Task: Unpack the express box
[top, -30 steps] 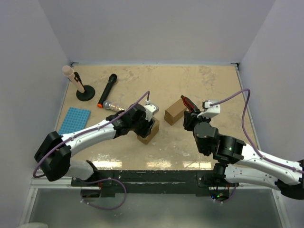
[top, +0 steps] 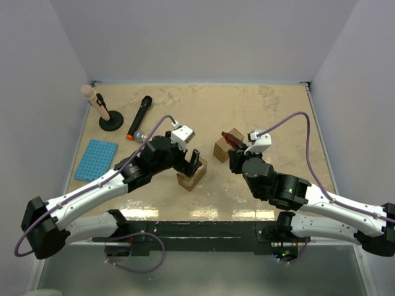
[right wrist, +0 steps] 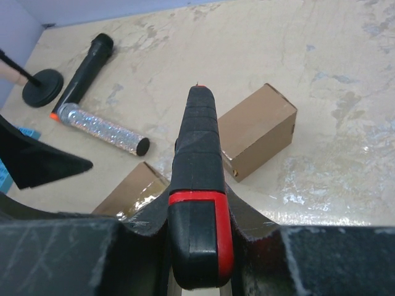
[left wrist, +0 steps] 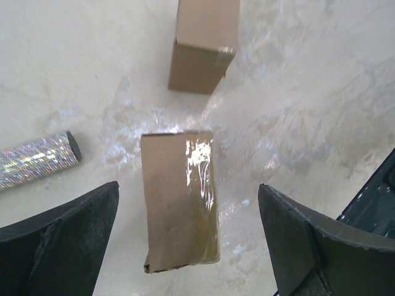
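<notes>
A cardboard box [top: 191, 177] [left wrist: 179, 203] [right wrist: 123, 191] lies beneath my left gripper [top: 191, 163], whose fingers stand open above it with nothing between them. A second cardboard box [top: 223, 150] [left wrist: 203, 49] [right wrist: 259, 129] lies farther back and to the right. My right gripper [top: 237, 148] is shut on a black and red tool [top: 231, 139] [right wrist: 197, 160], held upward over the table beside that second box.
A black microphone-like rod [top: 140, 117], a glittery cylinder [left wrist: 40, 161] [right wrist: 105, 129], a stand with a pale top [top: 111, 120] and a blue mat [top: 95, 160] occupy the left. The back middle and right of the table are clear.
My left gripper has risen and moved slightly left from the near box. The right gripper with the black and red tool has moved left.
</notes>
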